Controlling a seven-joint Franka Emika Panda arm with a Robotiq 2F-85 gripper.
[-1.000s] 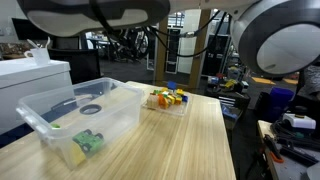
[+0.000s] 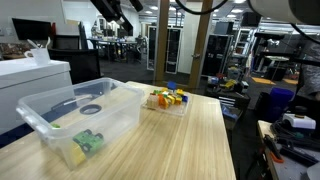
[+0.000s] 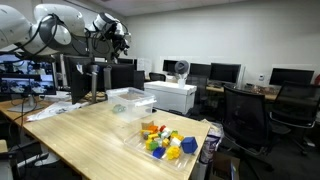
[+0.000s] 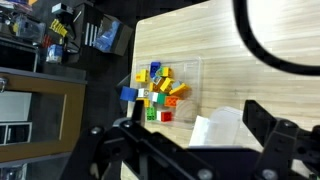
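High above the table hangs my gripper, its two dark fingers (image 4: 128, 136) wide apart with nothing between them. Colourful blocks (image 2: 168, 98) in yellow, orange, blue, green, red and white lie in a loose pile inside a shallow clear tray (image 2: 177, 109). In the wrist view, the same blocks (image 4: 163, 92) appear left of centre, ahead of the fingers. A large translucent bin (image 2: 118, 125) stands on the table in exterior view 1, a few greenish and yellowish things visible low inside it. Part of a whitish container (image 4: 222, 128) shows between the fingers in the wrist view.
The wooden table (image 2: 190, 150) is bare in front of the tray and bin. Office chairs (image 3: 255, 118) and desks with monitors stand beyond it. A black cable loop crosses the wrist view's upper right.
The arm has risen in exterior view 1, its white links now higher and largely out of the top of the frame. Bin, tray and blocks look unmoved.
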